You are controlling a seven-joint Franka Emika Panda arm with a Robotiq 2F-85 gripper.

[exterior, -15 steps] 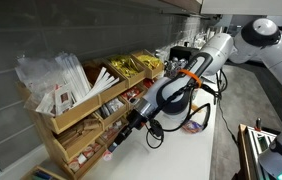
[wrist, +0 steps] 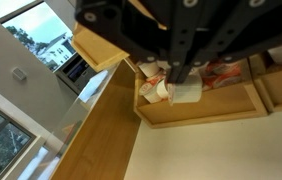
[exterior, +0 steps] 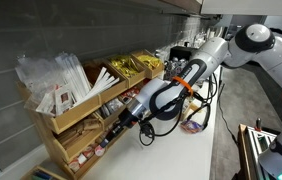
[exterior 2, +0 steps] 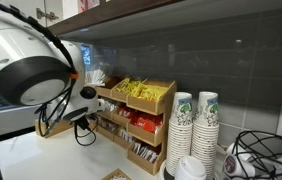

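A small white packet (wrist: 188,92) hangs at the tips of my gripper, which is shut on its edge in the wrist view. The packet is above a wooden compartment (wrist: 206,106) holding several small packets and white cups or pods. In exterior view 1 my gripper (exterior: 108,141) points down and left, with the pale packet (exterior: 99,150) at its tip, close to the front of the wooden organizer (exterior: 59,150). The arm hides part of the gripper in exterior view 2.
White cutlery or straws (exterior: 69,92) fill the organizer's upper bins, with yellow packets (exterior: 123,67) farther along. Stacked paper cups (exterior 2: 179,130) stand at the right in exterior view 2. The white table (exterior: 171,155) in front is mostly clear.
My gripper has moved left, closer to the organizer's lower compartments. The pale packet at its tip has moved along with it.
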